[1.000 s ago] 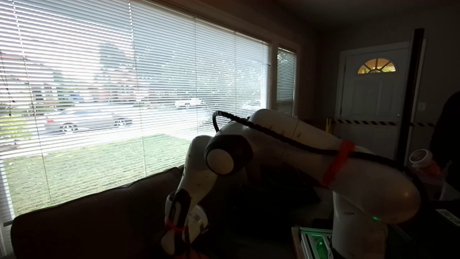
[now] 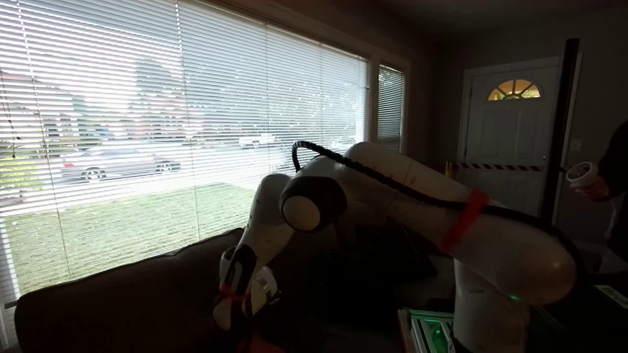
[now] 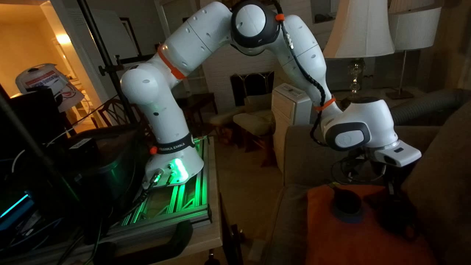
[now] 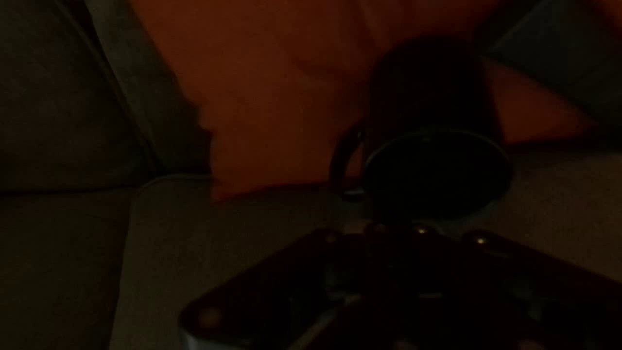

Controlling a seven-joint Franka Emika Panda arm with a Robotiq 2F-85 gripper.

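A dark mug [image 4: 434, 105] shows in the wrist view, its open mouth towards my fingers and its handle on the left. My gripper is shut at the near edge of the mug's rim. It is too dark there to tell whether the rim lies between the fingertips. In the second exterior view the gripper [image 3: 392, 190] points down over the couch, with a dark shape [image 3: 399, 218] just below it. Behind the mug spreads an orange cloth [image 4: 274, 116].
A dark round object [image 3: 347, 203] sits on the orange cloth. The couch backrest [image 3: 446, 185] rises close beside the gripper. A bright window with blinds [image 2: 147, 147] stands behind the couch. A person's hand [image 2: 594, 188] holds a white controller at the far right.
The arm's elbow and wrist have risen, and the hand has shifted slightly left in the first exterior view. The person's controller has moved up and to the right.
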